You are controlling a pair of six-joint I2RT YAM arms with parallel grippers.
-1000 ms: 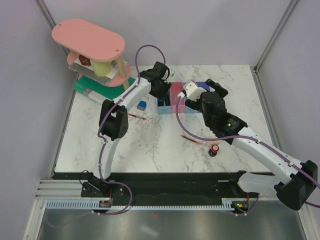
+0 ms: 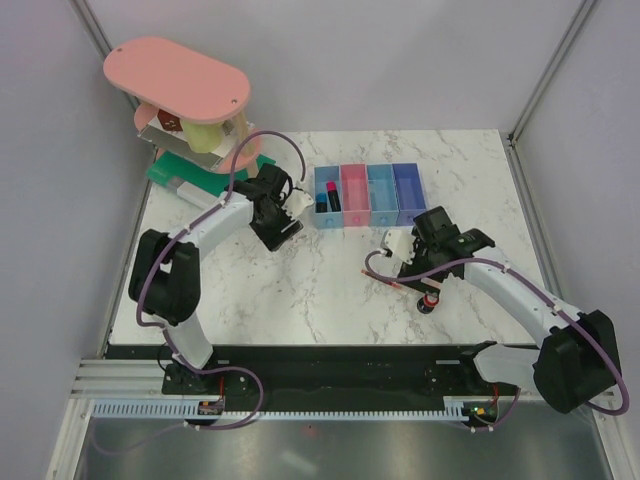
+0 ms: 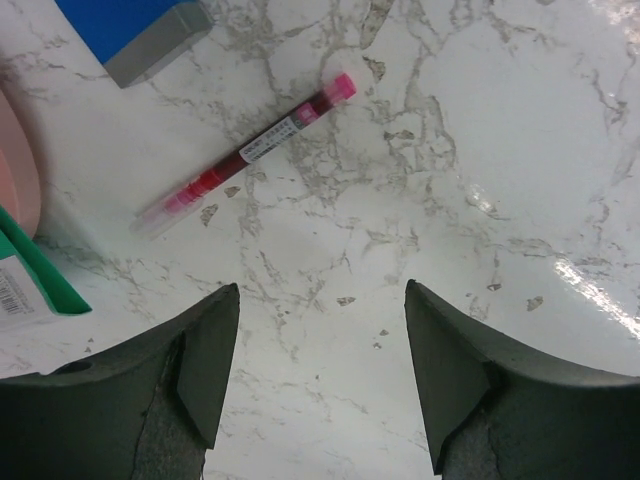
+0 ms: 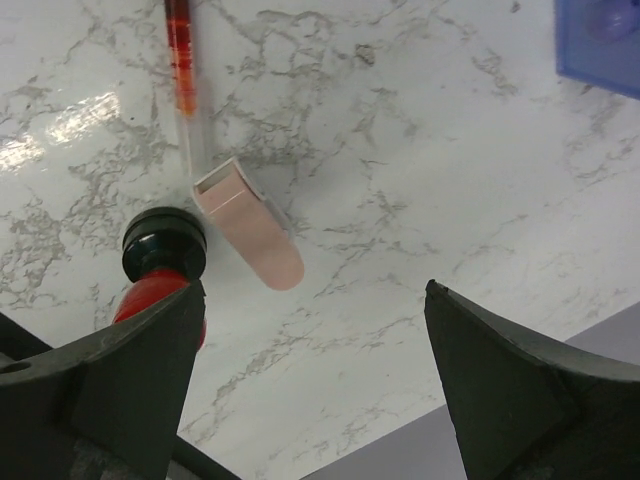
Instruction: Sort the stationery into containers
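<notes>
In the left wrist view, a pink-capped dark red pen (image 3: 270, 138) lies on the table beyond my open left gripper, with empty space between its fingers. A blue and grey block (image 3: 135, 35) lies past the pen; from above, the arm hides both. My right gripper is also open and empty. A pale pink block-like item (image 4: 250, 225) lies ahead of it, left of centre, beside the clear end of an orange-red pen (image 4: 181, 60). Close to the right gripper's left finger stands a red bottle with a black top (image 4: 165, 245).
A row of joined bins (image 2: 356, 218) in pink and blues stands at the back; the leftmost holds dark items (image 2: 333, 197). A pink-topped shelf (image 2: 178, 78) with a green box rises at the back left. The front middle of the table is bare.
The left gripper has come away from the leftmost bin, leftward and frontward, toward the pen. My right gripper has moved from before the bins down toward the pink item.
</notes>
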